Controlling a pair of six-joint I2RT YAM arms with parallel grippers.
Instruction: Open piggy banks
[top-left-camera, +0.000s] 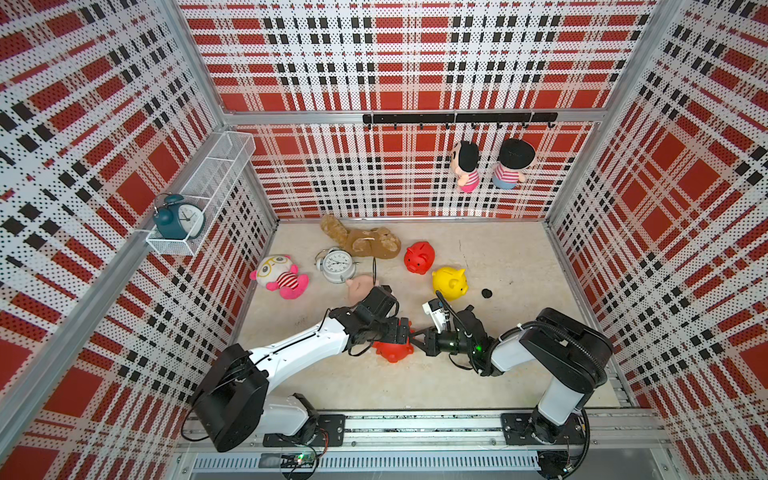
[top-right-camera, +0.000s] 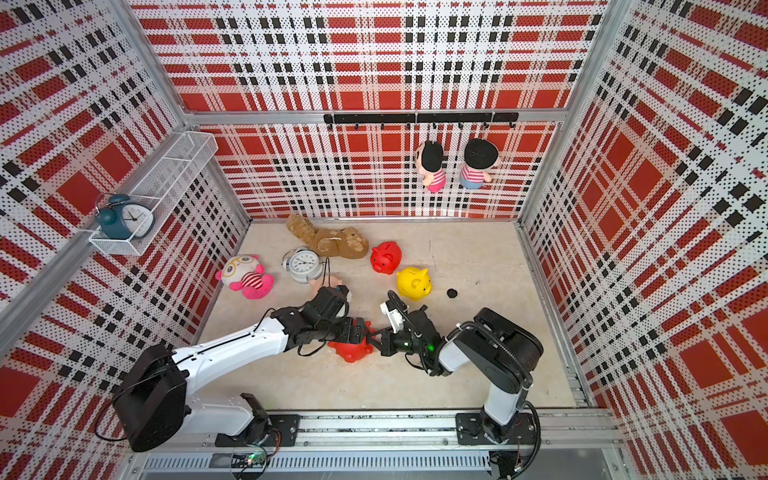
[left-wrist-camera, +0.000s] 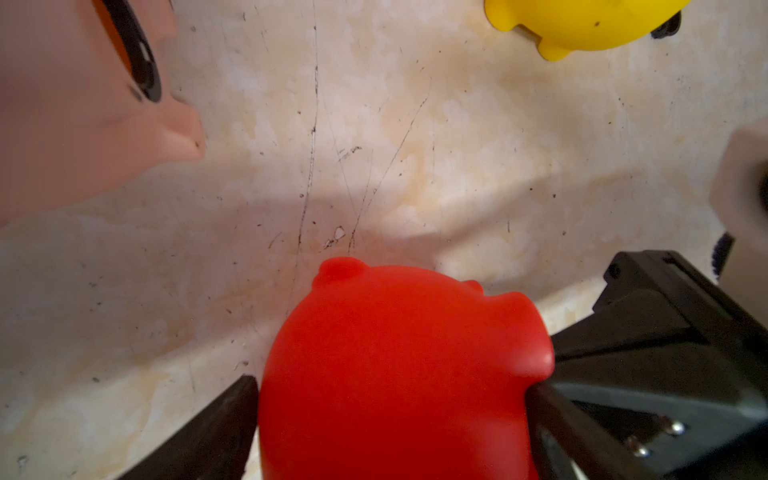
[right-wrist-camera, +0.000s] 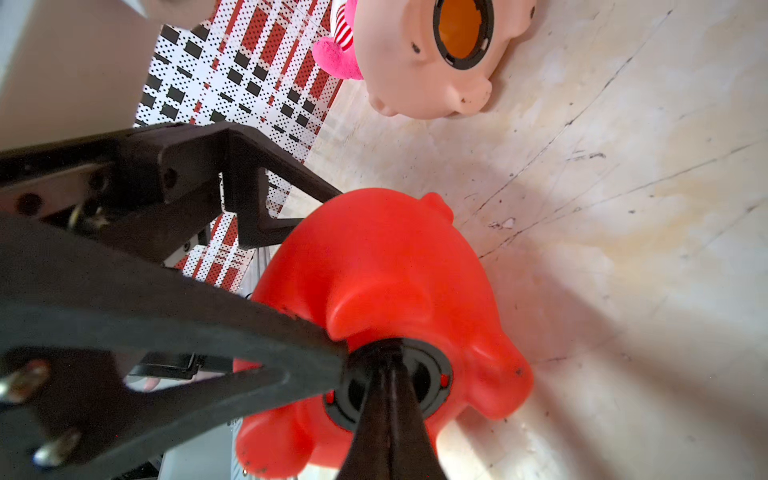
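A red piggy bank (left-wrist-camera: 400, 376) sits at the front middle under my left gripper, whose open fingers stand either side of its body, touching or very near it. My right gripper is shut, its tips at the black-rimmed plug (right-wrist-camera: 432, 360) in the bank's belly. A pink piggy bank (right-wrist-camera: 416, 88) with an open, black-rimmed hole lies behind the left gripper. A yellow piggy bank (top-left-camera: 449, 281) and a second red one (top-left-camera: 418, 257) stand farther back.
A small black disc (top-left-camera: 486, 293) lies right of the yellow bank. A silver clock (top-left-camera: 336, 266), pink plush toy (top-left-camera: 278, 276) and brown plush (top-left-camera: 374, 242) occupy the back left. The table's right part (top-left-camera: 528, 256) is mostly clear.
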